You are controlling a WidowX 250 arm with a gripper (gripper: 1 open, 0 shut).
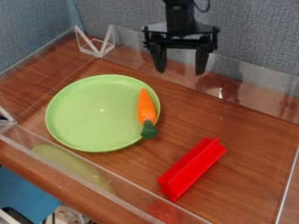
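Note:
A black gripper hangs open above the back of the wooden table, with nothing between its two fingers. A green plate lies on the left, and on its right part rests an orange carrot with a dark green top. A long red block lies at the front right of the table, apart from the plate.
Clear plastic walls border the table, with a white bracket at the back left. The middle and right of the tabletop are bare except for the red block. Grey padded walls stand behind.

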